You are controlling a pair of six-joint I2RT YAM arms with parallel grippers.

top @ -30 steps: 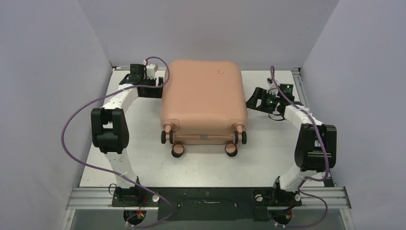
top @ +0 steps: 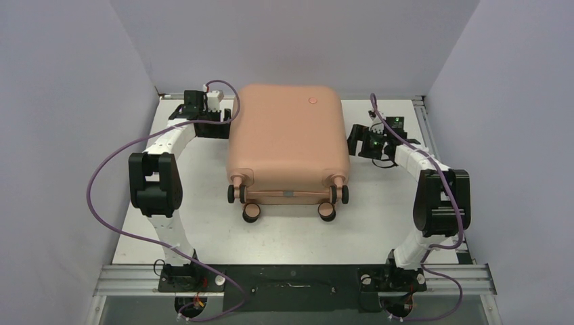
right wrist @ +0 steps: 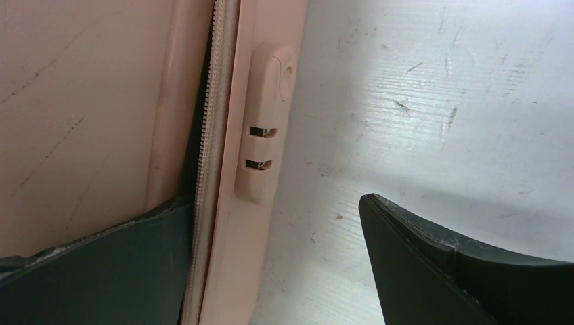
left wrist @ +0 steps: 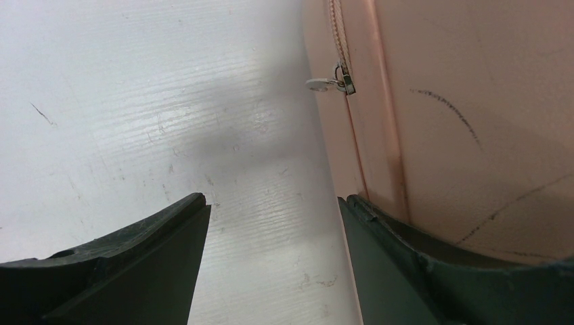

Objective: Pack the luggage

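A closed peach hard-shell suitcase (top: 288, 135) lies flat in the centre, wheels toward the front. My left gripper is open at its left side, right finger against the shell beside a zipper pull (left wrist: 328, 83). My right gripper is open at the right side, left finger against the shell near the zipper (right wrist: 213, 115), with the peach lock (right wrist: 260, 125) between the fingers' lines. Neither holds anything.
The white table (top: 379, 210) is bare around the suitcase. Grey walls stand behind and at both sides. Purple cables loop over both arms.
My right arm has shifted slightly left and toward the back, its cable moving with it. The suitcase and my left arm look unchanged.
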